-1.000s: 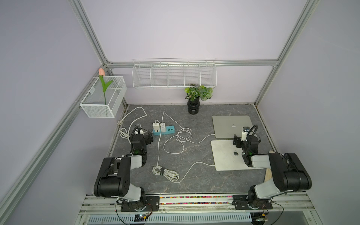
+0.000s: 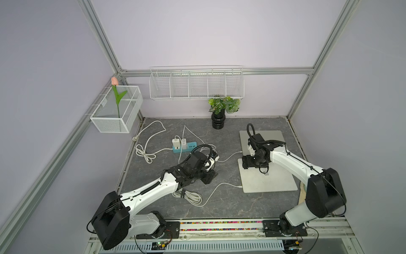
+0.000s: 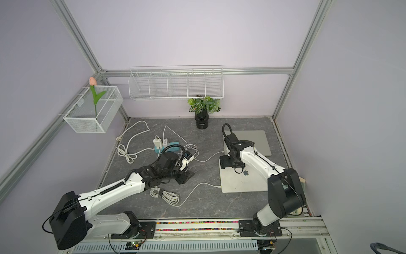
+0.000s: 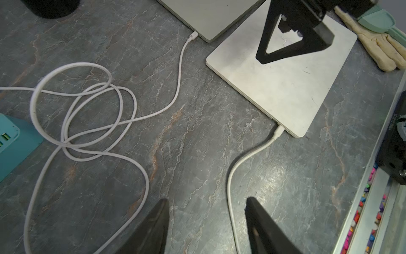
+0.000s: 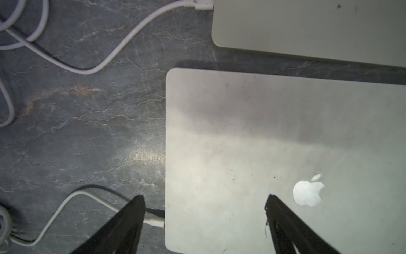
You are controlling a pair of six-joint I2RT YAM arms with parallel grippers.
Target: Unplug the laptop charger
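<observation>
Two closed silver laptops lie flat on the right: the near laptop [image 2: 279, 182] and the far laptop [image 3: 255, 139]. A white charger plug [image 4: 277, 132] sits in the near laptop's left edge; a second plug [image 4: 193, 36] sits in the far laptop's left edge. My left gripper hovers over the mat between the power strip and the near laptop, part open and empty, with the near laptop's cable [image 4: 229, 186] beyond its fingers. Above the near laptop hangs my right gripper, open and empty, the near plug beside its left finger [image 5: 134, 211] in view.
A teal power strip [image 2: 191, 146] holds two white adapters at back left. Coiled cable [image 2: 192, 197] lies near the front edge, and loose cable loops [image 4: 97, 110] lie mid-mat. A black vase with a plant [image 2: 217, 120] stands at the back.
Both arms have extended. My left gripper has moved right, toward the middle of the mat; my right gripper has moved left over the near laptop. Laptops and plugs look unmoved.
</observation>
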